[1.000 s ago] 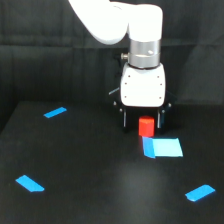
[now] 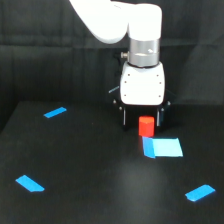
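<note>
A small red block (image 2: 146, 127) rests on the dark table in the right half of the camera view. My gripper (image 2: 143, 123) points straight down over it. Its dark fingers are hard to make out against the dark background, but they seem to stand apart on either side of the block, with dark space between. Contact with the block does not show. Just in front of the red block lie a blue piece (image 2: 148, 147) and a pale blue square (image 2: 168, 147), side by side.
Strips of blue tape mark the table at the back left (image 2: 55, 112), front left (image 2: 30, 184) and front right (image 2: 200, 192). Behind the arm hangs a dark curtain (image 2: 60, 60). The table's left and front middle are bare.
</note>
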